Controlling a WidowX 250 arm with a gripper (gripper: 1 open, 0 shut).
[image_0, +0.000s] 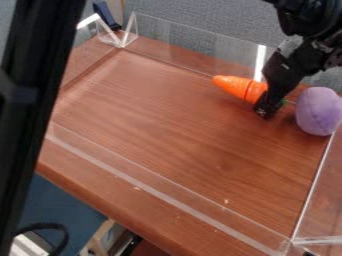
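An orange carrot (238, 87) lies at the back right of the wooden table, close to the clear back wall. My black gripper (271, 104) is lowered at the carrot's right end, with its fingertips down by the table. Whether it is shut on the carrot or open around it is hard to tell. A purple eggplant-like toy (319, 112) rests just to the right of the gripper.
Clear plastic walls (174, 36) border the tabletop (174, 150). The middle and front of the table are clear. A black post (27, 90) covers the left edge of the view.
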